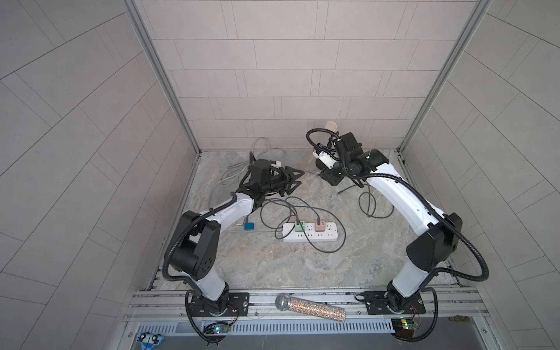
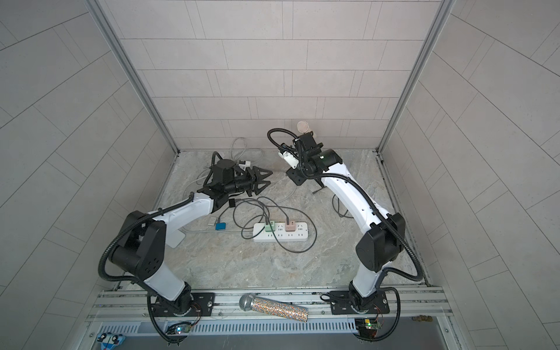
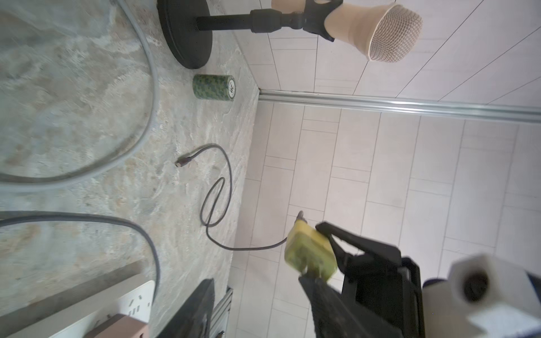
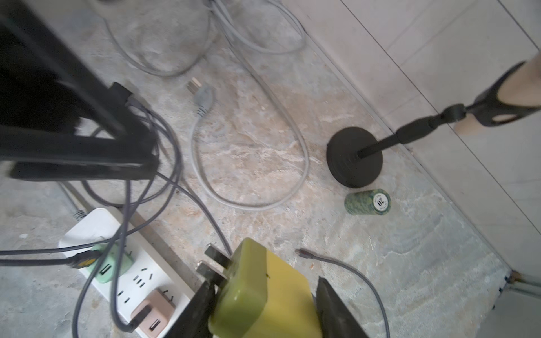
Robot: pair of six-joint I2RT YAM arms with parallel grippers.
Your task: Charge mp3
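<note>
A yellow charger (image 4: 265,293) with metal prongs is held by my right gripper, raised over the table at the centre right. My left gripper (image 1: 294,180) is open, just left of it, facing right. In the left wrist view the yellow charger (image 3: 310,248) has a dark cable running from it down to a loop on the table. The white power strip (image 1: 309,234) lies at the front centre with a green plug (image 1: 299,227) and a pink plug (image 1: 320,226). I cannot identify an mp3 player with certainty.
A microphone on a black stand (image 4: 352,160) and a green camouflage cylinder (image 4: 366,202) stand or lie at the back right. Grey and dark cables cover the middle and back left. A blue plug (image 1: 248,225) lies left of the strip. A glittery microphone (image 1: 309,307) lies on the front rail.
</note>
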